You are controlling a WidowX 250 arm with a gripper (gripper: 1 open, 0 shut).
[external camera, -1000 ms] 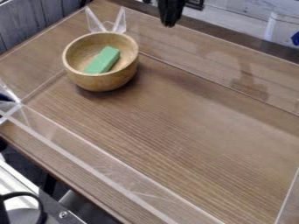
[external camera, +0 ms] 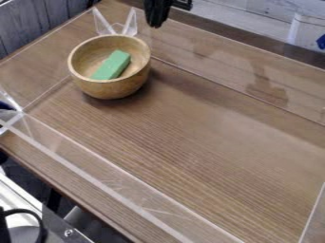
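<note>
A wooden bowl stands on the left part of the wooden table, with a green block lying inside it. The dark gripper is at the top edge of the view, above and behind the bowl, mostly cut off by the frame. Whether its fingers are open or shut cannot be made out.
A clear plastic object with two pointed shapes is behind the bowl. Clear plastic edging runs along the left and right of the table. The middle and right of the tabletop are free.
The gripper has moved left along the top of the view, toward the area above the bowl. The bowl and green block have stayed where they were.
</note>
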